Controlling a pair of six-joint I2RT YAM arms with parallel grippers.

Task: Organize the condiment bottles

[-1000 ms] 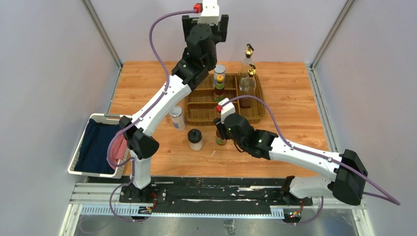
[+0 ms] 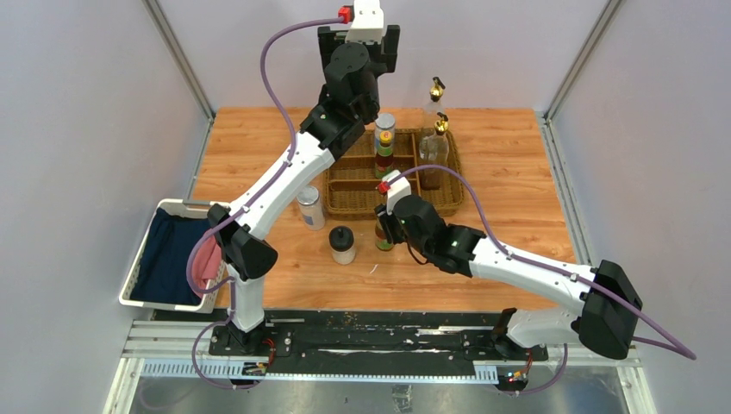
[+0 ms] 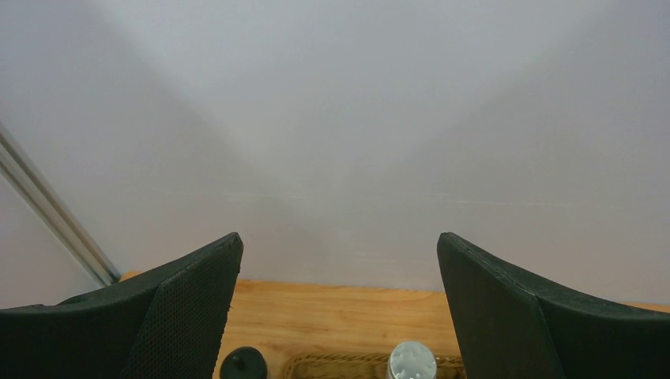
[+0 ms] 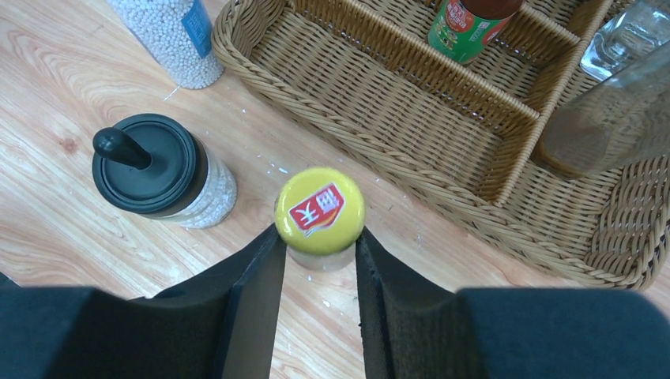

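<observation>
My right gripper has its fingers either side of a yellow-capped bottle [image 4: 319, 207] standing on the table in front of the wicker organizer [image 4: 379, 110]; whether they grip it is unclear. A black-lidded jar [image 2: 342, 246] and a silver-lidded jar [image 2: 309, 207] stand left of it. In the organizer stand a silver-lidded jar [image 2: 384, 121], a red-and-green-labelled bottle [image 2: 384, 160] and two glass bottles with gold spouts [image 2: 434, 151]. My left gripper is open and empty, raised high at the back.
A white basket [image 2: 128, 289] with dark and pink cloths sits at the left. The table is clear to the right of the organizer.
The right arm has shifted very slightly at the yellow-capped bottle. The yellow-capped bottle has also shifted slightly to the left.
</observation>
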